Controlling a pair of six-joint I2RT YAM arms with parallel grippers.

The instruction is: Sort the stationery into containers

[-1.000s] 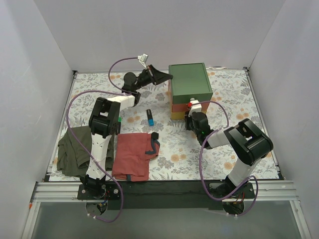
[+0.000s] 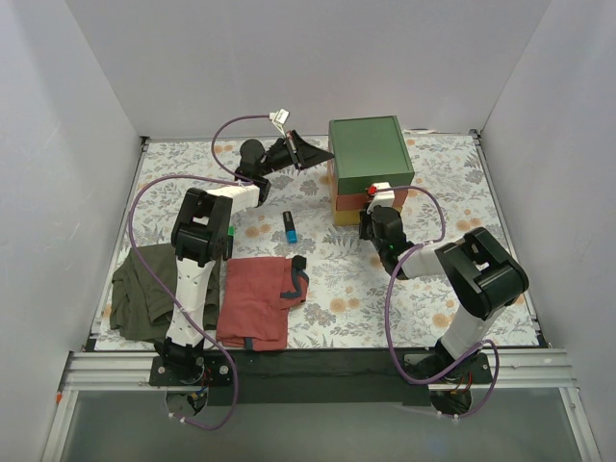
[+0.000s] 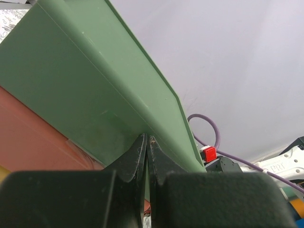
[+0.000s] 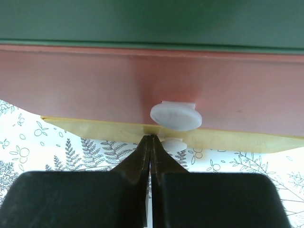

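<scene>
A stacked drawer box point(image 2: 371, 144) with green, red and yellow tiers stands at the back right. My left gripper point(image 2: 325, 157) is shut at its upper left side, its tips against the green tier point(image 3: 71, 71) in the left wrist view. My right gripper is shut at the front by the yellow drawer point(image 4: 95, 128) and its white knob point(image 4: 173, 145), just below the red drawer's knob point(image 4: 175, 115); nothing shows clearly between its fingers. A dark pen-like item with a blue end point(image 2: 290, 226) lies on the mat left of the box.
A red cloth point(image 2: 252, 303) lies at the front centre, an olive cloth point(image 2: 144, 294) at the left. A green item point(image 2: 230, 243) is partly hidden beside my left arm. The mat between red cloth and box is clear; walls bound the sides and back.
Since a second ago the box has shifted slightly toward the back and right, and my right gripper has moved slightly with it. Little differs from a second ago.
</scene>
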